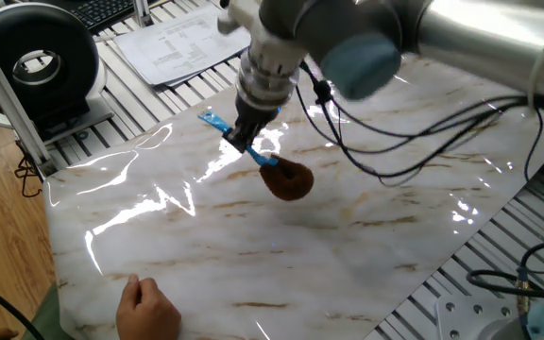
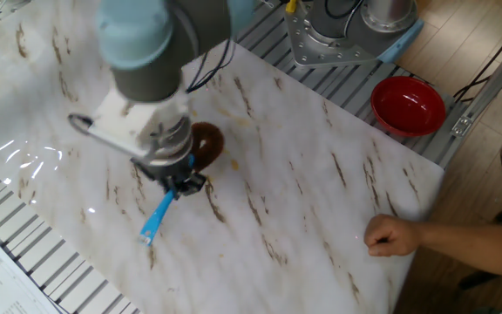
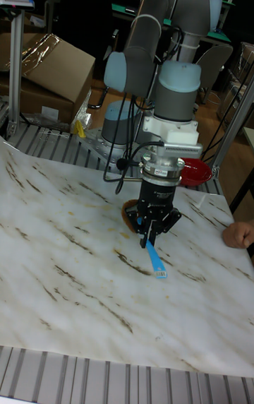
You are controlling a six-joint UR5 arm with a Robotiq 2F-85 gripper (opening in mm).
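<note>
A brush with a blue handle [image 1: 213,120] and a round brown head [image 1: 288,179] is held by my gripper [image 1: 242,140], which is shut on the handle. One end of the blue handle [image 2: 156,220] sticks out past the fingers in exterior view 2, and the brown head [image 2: 206,145] lies on the other side, partly behind the wrist. In exterior view 3 the gripper [image 3: 148,239] points down over the table, with the handle [image 3: 156,260] toward the camera and the head mostly hidden behind it. Whether the head touches the tabletop is hard to tell.
Small yellowish specks [image 2: 234,164] dot the marbled tabletop [image 2: 303,218] near the brush head. A red bowl [image 2: 408,105] stands beyond the table's edge by the robot base. A person's fist [image 2: 390,235] rests at one side. Papers [image 1: 179,45] lie beyond another edge.
</note>
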